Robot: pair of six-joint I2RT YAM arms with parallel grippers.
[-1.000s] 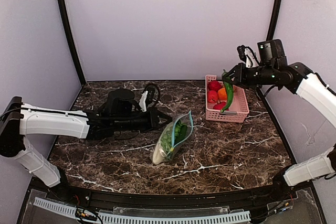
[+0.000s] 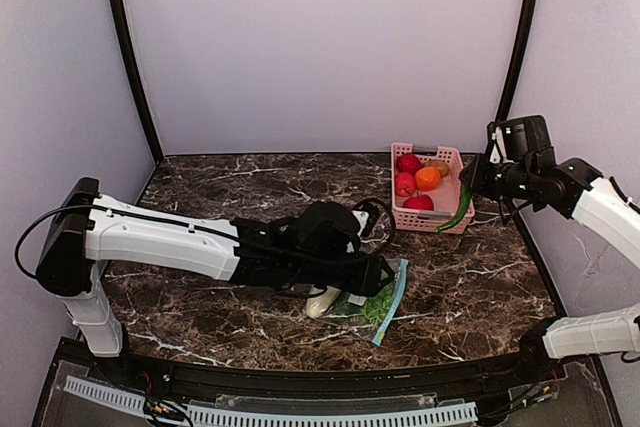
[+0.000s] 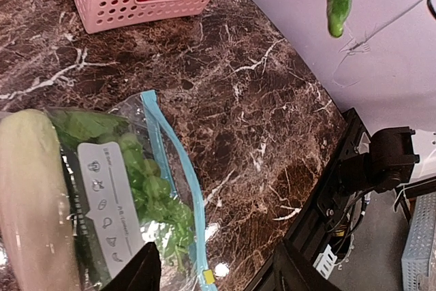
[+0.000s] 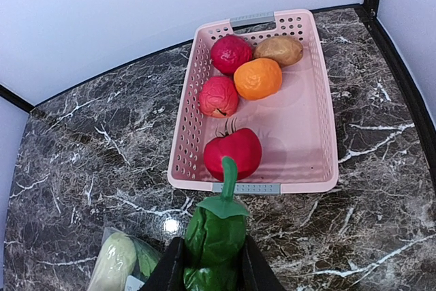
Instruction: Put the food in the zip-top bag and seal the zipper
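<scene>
The zip top bag point(image 2: 380, 302) lies on the marble counter, holding a pale long vegetable point(image 3: 30, 195) and greens, its blue zipper strip point(image 3: 194, 182) along the right side. My left gripper hovers over the bag with its fingers apart. My right gripper is shut on a green pepper point(image 2: 455, 209), held at the right near the pink basket point(image 2: 460, 227). The basket holds several items, including a tomato point(image 4: 231, 151), an orange point(image 4: 257, 78) and a potato point(image 4: 279, 50).
Bare counter point(image 2: 470, 297) lies right of the bag and at the back left. Walls point(image 2: 590, 97) stand close on both sides and at the back.
My left gripper has moved right and toward the front, over the bag. My right gripper has shifted right with the pepper. The bag has gone from propped up to lying flatter, farther right.
</scene>
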